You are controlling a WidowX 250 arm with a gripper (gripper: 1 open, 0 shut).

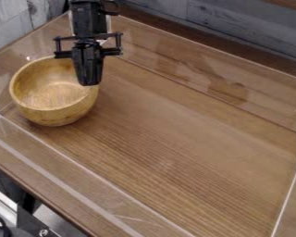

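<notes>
A wooden bowl [52, 100] in yellow-tan rests on the left side of the wooden table. My black gripper [89, 74] hangs over the bowl's back-right part, fingers pointing down. It looks shut, and I see nothing clearly held between the fingers; whether the tips touch the rim is hard to tell.
Most of the table to the right and front is bare. A dark edge with some black hardware lies at the lower left, and a wall runs along the back.
</notes>
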